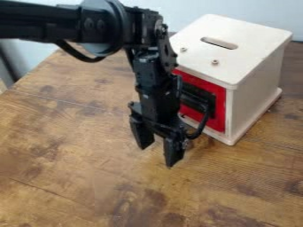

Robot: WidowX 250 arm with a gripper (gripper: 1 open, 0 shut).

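My black gripper point(155, 149) hangs fingertips-down above the wooden table, its two fingers apart with nothing visible between them. It is in front of a pale wooden box point(236, 53) with a slot and small round fittings on top. The box's front has a red panel point(206, 93), partly hidden behind my arm and cables.
The brown wooden table point(83, 177) is clear at the front and left. A white surface or wall lies behind it at the upper left and back.
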